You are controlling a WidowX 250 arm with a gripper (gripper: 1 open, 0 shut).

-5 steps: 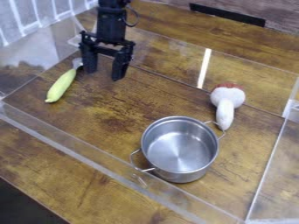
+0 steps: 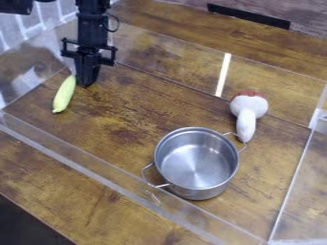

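My black gripper (image 2: 84, 75) is at the upper left, low over the wooden surface, its fingertips beside the upper end of a pale yellow-green corn cob (image 2: 61, 97). The fingers look close together; whether anything is between them is hard to tell. A steel pot (image 2: 194, 163) with two handles stands at the lower right. A white, elongated object with a reddish top (image 2: 248, 113) lies to the right.
Clear plastic walls border the wooden surface (image 2: 141, 105), along the left, front and right. A white strip (image 2: 224, 75) is on the surface at the upper right. The middle is clear.
My gripper has moved left and lower, toward the upper end of the corn, and its fingers look closer together. The pot and white object are unchanged.
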